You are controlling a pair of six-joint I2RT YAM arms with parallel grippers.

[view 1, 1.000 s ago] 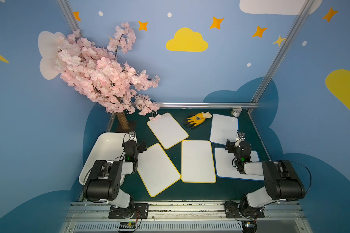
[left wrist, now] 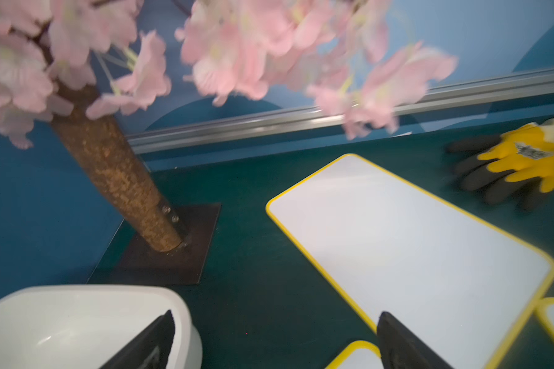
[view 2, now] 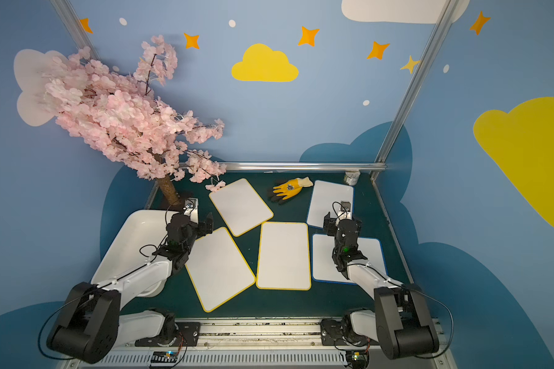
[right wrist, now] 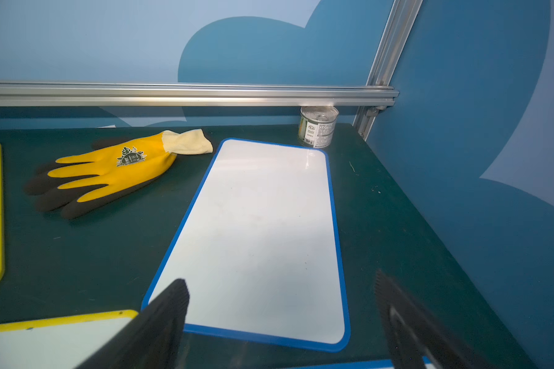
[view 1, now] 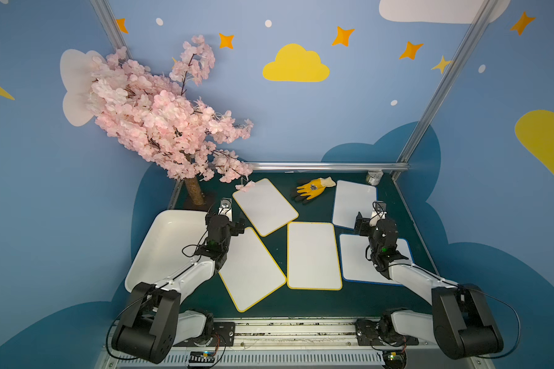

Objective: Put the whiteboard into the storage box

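Note:
Three yellow-edged whiteboards lie flat on the dark green table: a tilted back one [view 1: 265, 206], a tilted front-left one [view 1: 252, 270] and a straight middle one [view 1: 314, 255]. Two blue-edged ones lie at the right, a back board [right wrist: 258, 233] and a front board [view 1: 358, 261]. The white storage box [view 1: 142, 255] stands empty at the left as far as it shows; the left arm covers part of it. My left gripper is open above the table beside the box. Over the blue-edged boards hangs my right gripper, open and empty.
A pink blossom tree with a brown trunk [left wrist: 117, 166] stands behind the box, its branches overhanging the back-left board. A yellow glove [right wrist: 123, 163] and a can [right wrist: 317, 126] lie along the back. Green table shows between the boards.
My left gripper has moved right and a little toward the back. The right gripper has shifted only slightly, while its arm's elbow has swung outward and toward the front. No board has moved.

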